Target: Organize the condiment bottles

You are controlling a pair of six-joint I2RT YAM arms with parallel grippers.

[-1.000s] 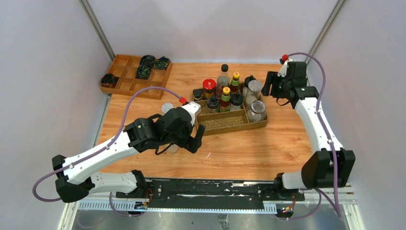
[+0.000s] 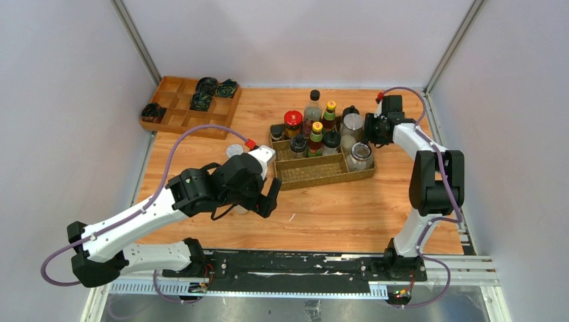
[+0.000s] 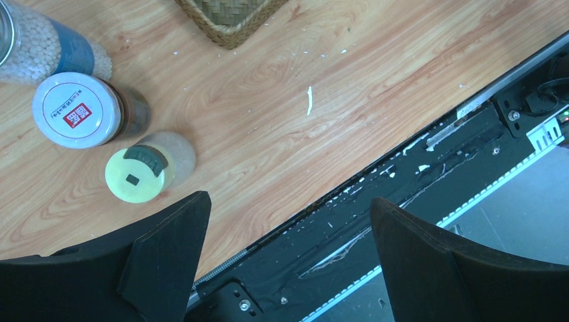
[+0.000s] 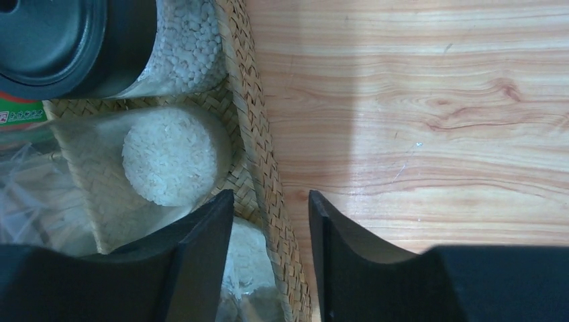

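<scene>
A woven basket (image 2: pixel 315 178) holds several bottles and jars, with its front left compartment empty. My right gripper (image 2: pixel 372 131) is low at the basket's right side; in the right wrist view its fingers (image 4: pixel 208 248) straddle the woven rim (image 4: pixel 262 157), part open, beside rice containers (image 4: pixel 171 154). Whether anything is between them besides the rim is unclear. My left gripper hangs open and empty over the front left table. In the left wrist view three jars lie below it: a pellet jar (image 3: pixel 40 50), a white-lidded jar (image 3: pixel 76 111) and a pale-lidded one (image 3: pixel 134 176).
A wooden divided tray (image 2: pixel 174 117) with dark coiled items stands at the back left. Bare table (image 2: pixel 376 215) spreads in front of and right of the basket. The front rail (image 3: pixel 456 154) edges the table.
My right gripper has moved left and down against the basket's right side. The left gripper has shifted slightly left. The basket and bottles look unchanged.
</scene>
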